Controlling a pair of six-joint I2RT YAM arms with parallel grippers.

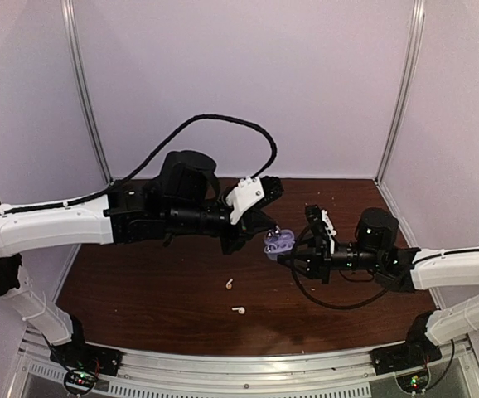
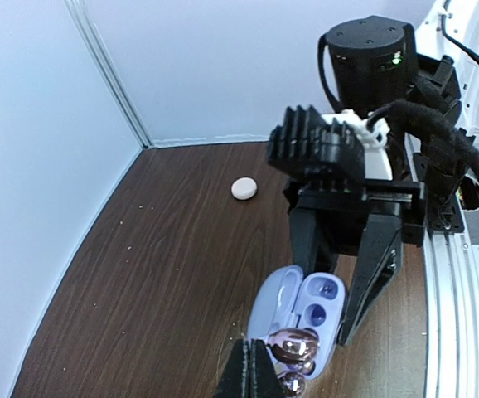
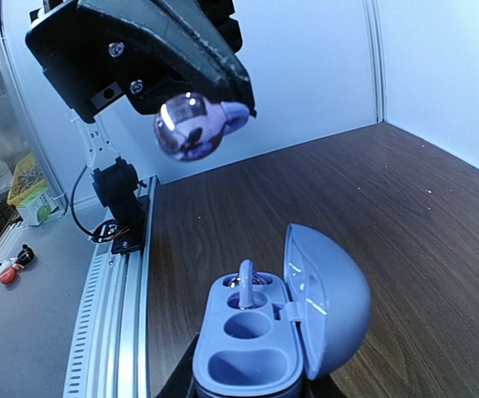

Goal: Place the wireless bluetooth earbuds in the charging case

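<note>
The lavender charging case is gripped by my right gripper, whose fingers sit either side of it. Its lid is open, held off the table. In the right wrist view an earbud piece stands in the far end of the case, while the nearer hollows look empty. My left gripper is shut on a purple earbud with a shiny, clear round end. That earbud hangs above the case, apart from it in the right wrist view; in the left wrist view shiny round parts overlap the case.
Two small white earbuds lie on the brown table nearer the front. A white round object rests on the table in the left wrist view. Both grippers are close together; the table beneath is mostly clear.
</note>
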